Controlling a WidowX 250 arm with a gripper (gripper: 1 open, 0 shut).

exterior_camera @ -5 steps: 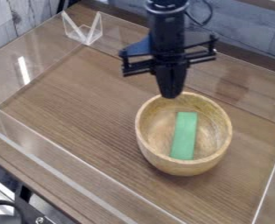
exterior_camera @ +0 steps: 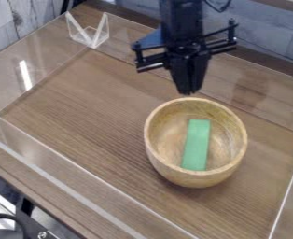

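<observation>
A tan round bowl (exterior_camera: 164,149) sits on the wooden table, right of centre, with a green rectangular block (exterior_camera: 197,145) lying inside it. Above and behind the bowl hangs my dark gripper (exterior_camera: 187,73), its body rising out of the top of the view. Its fingers point down toward the table, apart from the bowl. Whether they are open or shut is hard to tell, and nothing clear shows held between them.
The wooden table (exterior_camera: 75,121) is clear to the left of the bowl. A clear V-shaped plastic object (exterior_camera: 87,33) stands at the back left. Dark cables lie at the lower left corner, and a grey wall edges the back right.
My gripper is now higher and farther back. The bowl and green block look unchanged.
</observation>
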